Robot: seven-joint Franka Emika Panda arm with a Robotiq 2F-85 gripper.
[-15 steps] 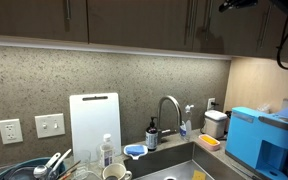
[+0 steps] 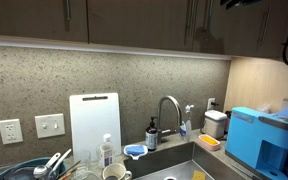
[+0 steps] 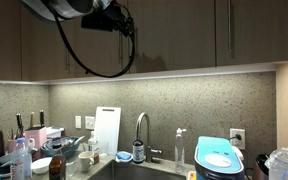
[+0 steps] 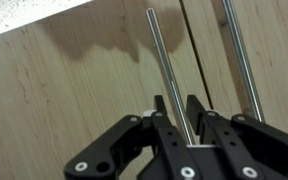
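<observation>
Up at the wooden cabinet door (image 4: 84, 100), my gripper has its two black fingers parted. A slim metal handle (image 4: 165, 50) runs lengthwise into the gap between them; whether either finger touches it I cannot tell. Beside it, across the seam between doors, is a second metal handle (image 4: 243, 58). In exterior view 2 the gripper (image 3: 126, 22) is a dark shape against the upper cabinets, its fingertips too small to make out. Only a dark bit of the arm shows at the top right of exterior view 1.
Below are a sink with a curved faucet (image 2: 162, 112), a soap bottle (image 2: 151, 134), a white cutting board (image 2: 96, 122) and a blue appliance (image 2: 263, 140). Dishes crowd the left of the counter. A black cable (image 3: 79, 62) loops under the arm.
The visible bit of arm at the top right of exterior view 1 has shifted slightly rightward. The cabinet doors and counter items look unchanged.
</observation>
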